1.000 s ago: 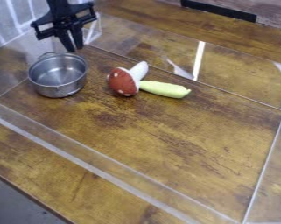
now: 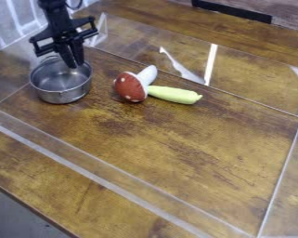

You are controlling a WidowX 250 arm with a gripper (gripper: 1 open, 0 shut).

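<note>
A steel pot point(image 2: 60, 87) sits on the wooden table at the left. My black gripper point(image 2: 67, 56) is lowered at the pot's back rim, its fingertips over or just inside the pot; whether anything is between them is too small to tell. To the right of the pot lie a red and white toy mushroom point(image 2: 131, 85) and a pale green corn-like vegetable point(image 2: 174, 94).
Clear plastic panels with white tape pieces point(image 2: 210, 62) border the wooden table point(image 2: 163, 167). The front and right of the table are bare. A dark bar point(image 2: 233, 16) lies along the back.
The gripper has come down from above and behind the pot to its back rim. The pot, mushroom and vegetable look unmoved.
</note>
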